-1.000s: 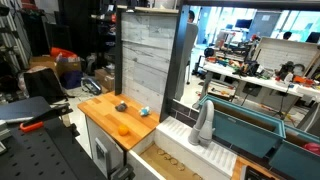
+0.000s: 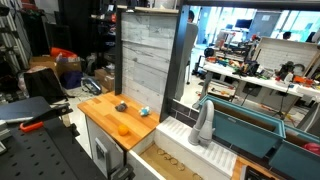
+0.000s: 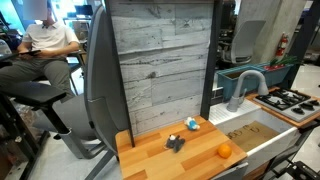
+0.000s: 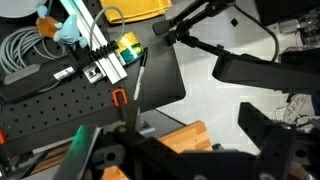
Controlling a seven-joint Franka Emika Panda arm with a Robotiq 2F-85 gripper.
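My gripper shows in the wrist view as dark fingers (image 4: 268, 138) spread wide apart, with nothing seen between them. Below it are a black surface and a strip of wood. On the wooden counter (image 2: 100, 108), an orange round object (image 2: 123, 130) lies near the front edge. Small dark grey items (image 3: 176, 143) and a blue-and-white object (image 3: 192, 124) sit farther back, apart from the orange one. I cannot make out the gripper in either exterior view.
A grey curved faucet (image 2: 206, 122) stands beside an open drawer or basin (image 3: 262, 128). A panelled wall (image 3: 165, 65) backs the counter. In the wrist view, the black surface holds coiled cables (image 4: 30, 48), a white rail (image 4: 104, 58) and a yellow item (image 4: 128, 42).
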